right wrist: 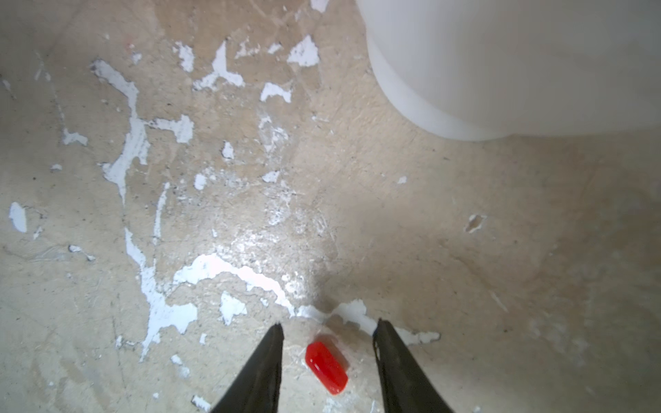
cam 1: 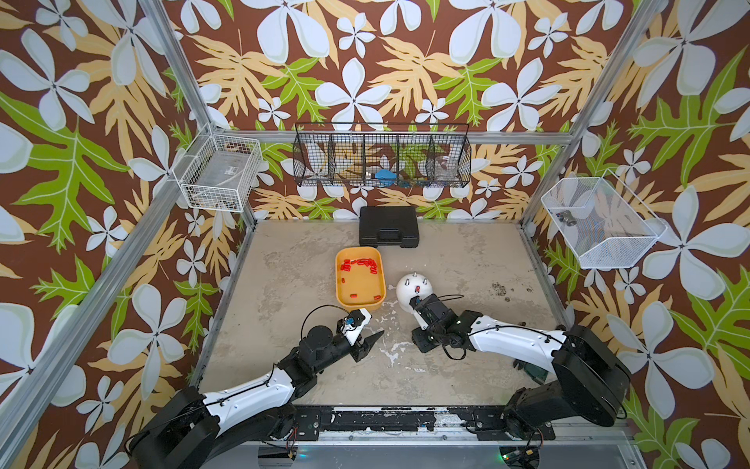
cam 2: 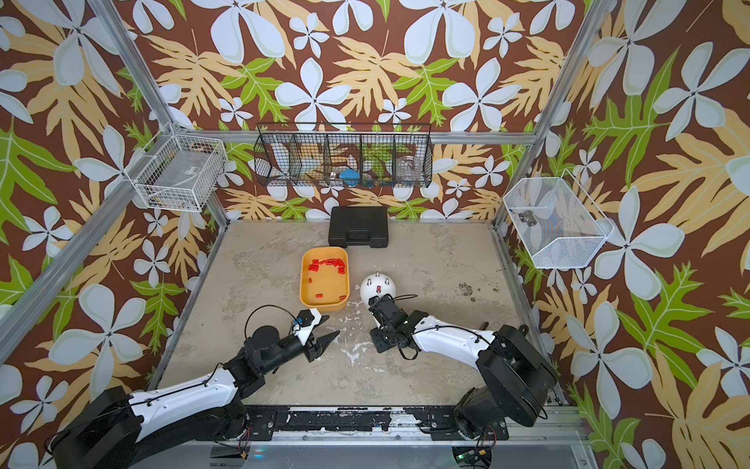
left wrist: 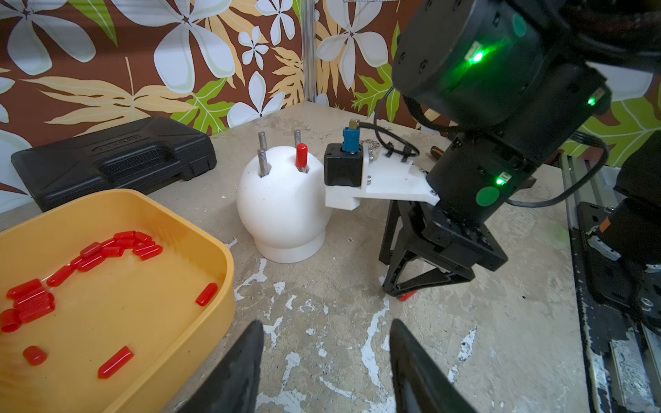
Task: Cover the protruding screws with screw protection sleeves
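A white round fixture (left wrist: 279, 213) carries upright screws (left wrist: 263, 163), one capped with a red sleeve (left wrist: 301, 155). In front of it a loose red sleeve (right wrist: 325, 367) lies on the table between the fingertips of my right gripper, which stands open, low over it. My left gripper stands open and empty beside the yellow tray (cam 1: 340, 293), which holds many red sleeves (left wrist: 115, 361). Some screws are bare.
A black case (cam 1: 388, 225) lies at the back of the table. Wire baskets (cam 1: 381, 160) hang on the frame. The table right of the fixture (cam 1: 484, 265) is mostly clear.
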